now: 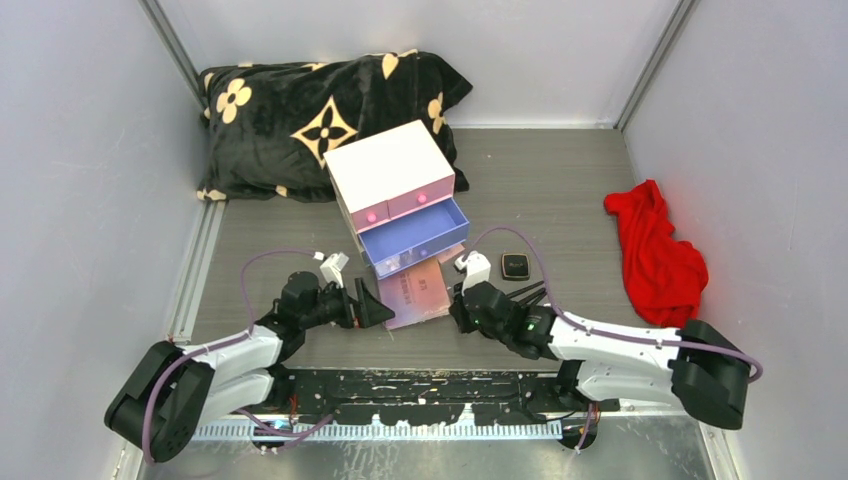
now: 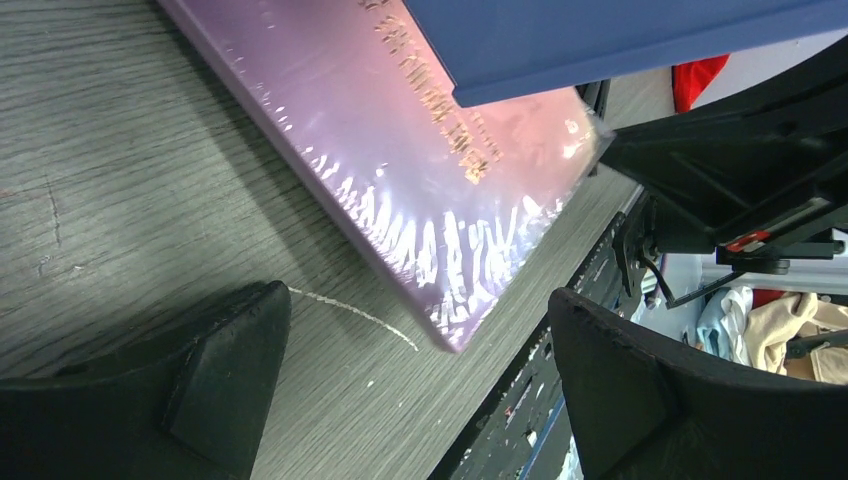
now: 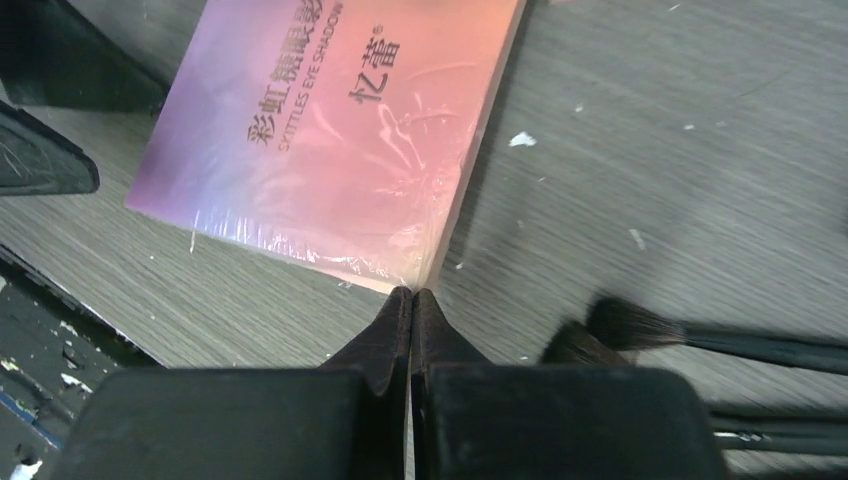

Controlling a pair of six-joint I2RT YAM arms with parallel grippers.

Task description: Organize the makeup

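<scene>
The pink-purple eyeshadow box (image 1: 410, 295) (image 2: 420, 200) (image 3: 330, 140) is held tilted, raised a little off the table, partly under the pulled-out blue drawer (image 1: 410, 235) (image 2: 620, 30) of the white-and-pink organizer (image 1: 385, 165). My right gripper (image 1: 455, 308) is shut at the box's near right corner; the fingertips meet at its wrapped edge and pinch it. My left gripper (image 1: 365, 305) stands open beside the box's left end, nothing between its fingers.
Makeup brushes (image 1: 525, 295) (image 3: 740, 340) and a black compact (image 1: 515, 266) lie right of the box. A red cloth (image 1: 650, 250) is at the right, a dark cushion (image 1: 260, 130) behind the organizer. Table space is clear at left and back right.
</scene>
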